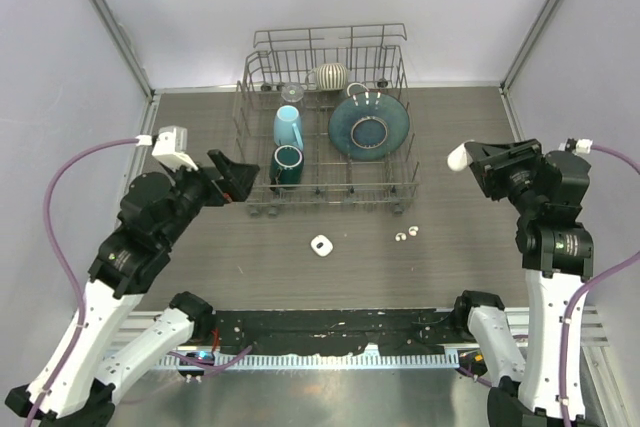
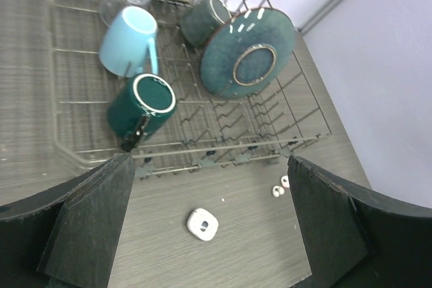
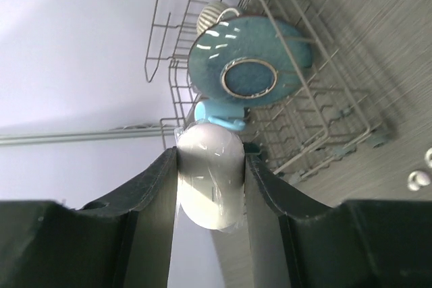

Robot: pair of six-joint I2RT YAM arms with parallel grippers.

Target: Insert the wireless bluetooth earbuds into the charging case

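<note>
A small white charging case point(image 1: 321, 245) lies on the wooden surface below the rack, also seen in the left wrist view point(image 2: 202, 224). Small white earbud pieces point(image 1: 401, 236) lie to its right, near the rack's corner. My left gripper point(image 1: 236, 176) is open above the left side, nothing between its fingers. My right gripper point(image 1: 477, 160) is at the right, with a white object in clear wrapping point(image 3: 209, 177) at its fingertips; it appears shut on it.
A wire dish rack point(image 1: 320, 193) holds mugs point(image 1: 286, 169), a blue plate point(image 1: 368, 147) and a glass at the back centre. Walls close both sides. The front middle of the surface is clear.
</note>
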